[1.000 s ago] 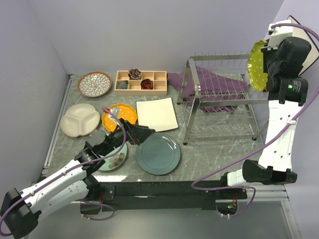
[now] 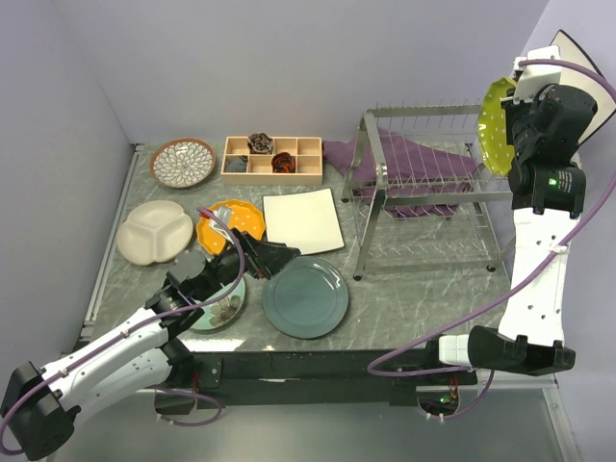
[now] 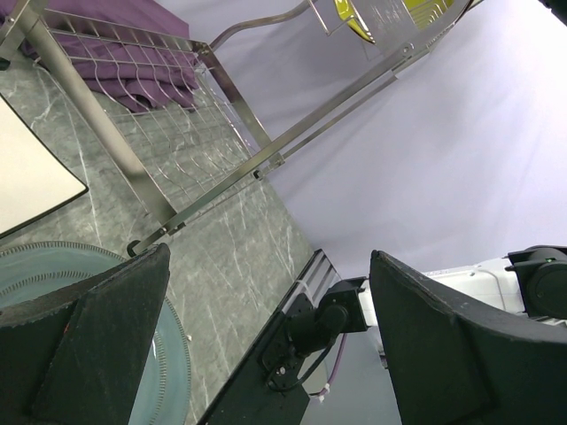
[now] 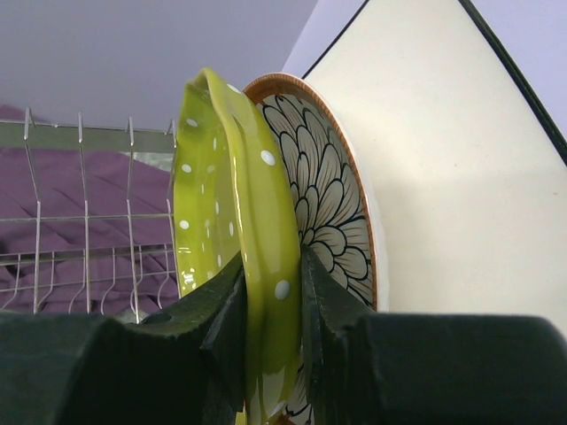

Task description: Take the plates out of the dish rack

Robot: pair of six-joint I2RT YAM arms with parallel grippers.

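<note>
At the right end of the dish rack (image 2: pixel 385 200) a green plate with white dots (image 2: pixel 492 135) stands on edge. My right gripper is shut on that green plate's rim (image 4: pixel 270 177), one finger on each side. Right behind it in the right wrist view is a petal-patterned plate with a brown rim (image 4: pixel 314 168), and then a large white dark-edged plate (image 4: pixel 425 168). My left gripper (image 2: pixel 289 258) hangs open above the counter, near the blue-grey plate (image 2: pixel 306 296); nothing is between its fingers.
Laid out on the counter are a petal-patterned plate (image 2: pixel 183 163), a divided cream plate (image 2: pixel 154 232), an orange plate (image 2: pixel 252 219), a white square plate (image 2: pixel 304 219) and a partly covered round plate (image 2: pixel 229 308). A wooden organiser (image 2: pixel 296 177) and purple cloth (image 2: pixel 409 159) lie behind.
Over the last second my right gripper shifted slightly leftward at the green plate, and more of the white plate behind shows. It has barely moved in the last second. The left arm stayed still.
</note>
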